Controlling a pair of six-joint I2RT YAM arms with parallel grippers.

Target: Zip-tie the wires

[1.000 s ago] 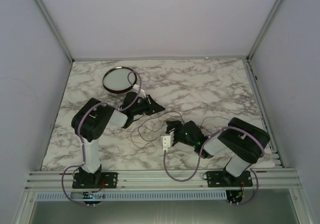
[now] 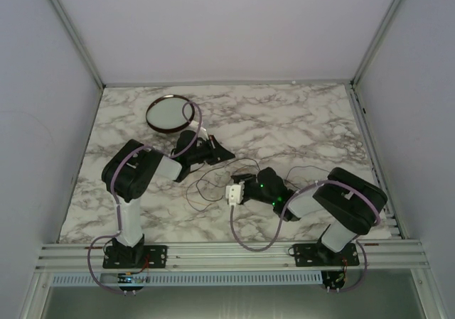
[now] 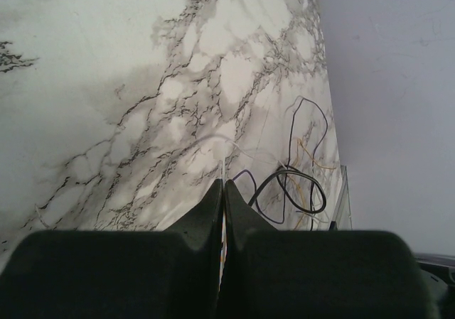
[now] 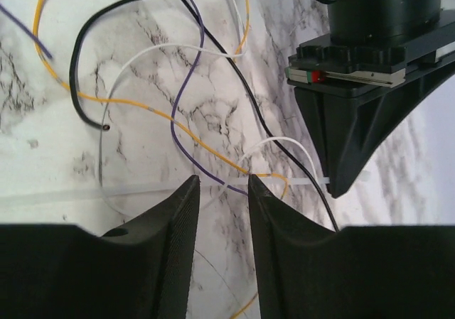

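Observation:
Thin wires in black, yellow, purple and white lie loosely crossed on the marble table; the black wire [image 4: 249, 96] and yellow wire [image 4: 153, 110] show clearly in the right wrist view. A pale thin strip, likely a zip tie [image 4: 142, 189], runs level above them toward the left gripper's dark fingers at the upper right. My left gripper [image 2: 229, 155] is shut, a thin pale sliver at its fingertips. My right gripper [image 2: 238, 184] hangs low over the wires, its fingertips part open, nothing clearly between them.
A round dark-rimmed dish [image 2: 169, 113] sits at the back left. The back middle and right of the marble table [image 2: 284, 113] are clear. A metal rail runs along the front edge, and walls bound the sides.
My right gripper has shifted slightly left and toward the back over the last second. The left arm stays in place.

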